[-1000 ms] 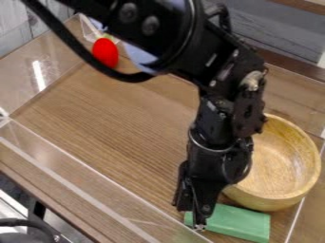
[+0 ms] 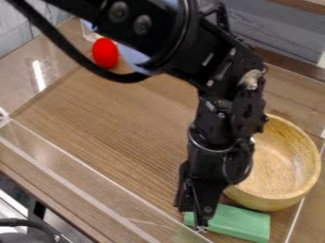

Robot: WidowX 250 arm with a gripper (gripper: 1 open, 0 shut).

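Observation:
The black arm reaches down from the top of the camera view to my gripper (image 2: 196, 207), which is low at the front right and appears shut, with nothing clearly visible between its fingers. Its tips are at the left end of a green rectangular block (image 2: 238, 222) on the wooden surface; whether they touch it I cannot tell. A yellow-tan bowl (image 2: 287, 171) sits just right of the gripper and behind the block, partly hidden by the arm.
A red object (image 2: 105, 54) stands at the back left, partly near a blurred bluish item behind the arm. The left and middle of the wooden surface (image 2: 102, 133) are clear. A clear edge strip crosses the front left.

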